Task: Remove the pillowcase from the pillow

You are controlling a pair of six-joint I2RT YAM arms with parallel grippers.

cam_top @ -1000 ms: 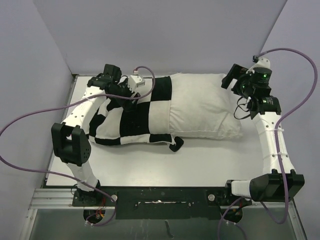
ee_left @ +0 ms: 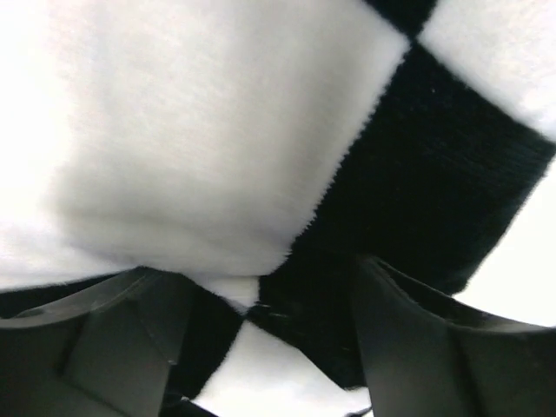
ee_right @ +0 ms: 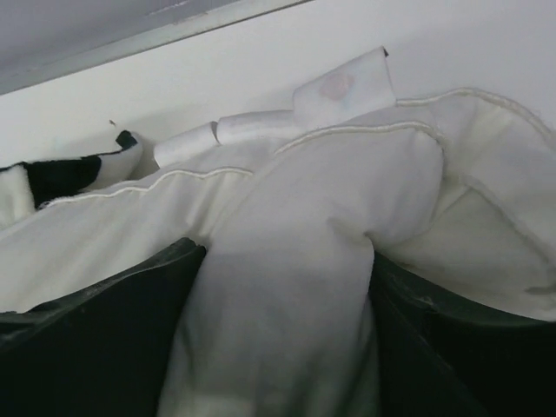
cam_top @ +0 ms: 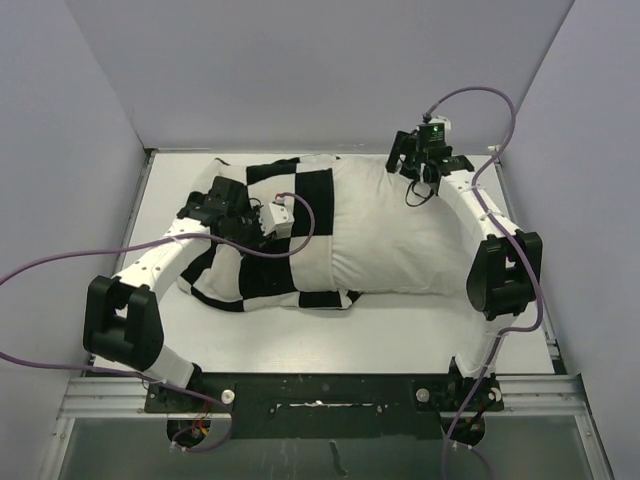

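The black-and-white checkered pillowcase (cam_top: 312,240) covers the left part of the pillow, whose bare white half (cam_top: 395,245) sticks out to the right. Over the case's left portion is my left gripper (cam_top: 262,235). In the left wrist view its fingers (ee_left: 417,356) stand apart, with checkered cloth below and between them. My right gripper (cam_top: 402,155) is low over the pillow's upper right part. Its fingers (ee_right: 113,321) also stand apart, pressed into the white pillow (ee_right: 278,287), which bulges up in a thick fold between them. How firmly they grip cannot be seen.
A white label (ee_right: 343,91) shows at the pillow's seam. The white table (cam_top: 260,345) is clear along its front strip. Grey walls (cam_top: 330,70) rise behind and beside it.
My right gripper has moved left, from beyond the pillow's right end onto its upper right part. My left gripper has shifted down and toward the front. The pillow's right half looks lower and wider.
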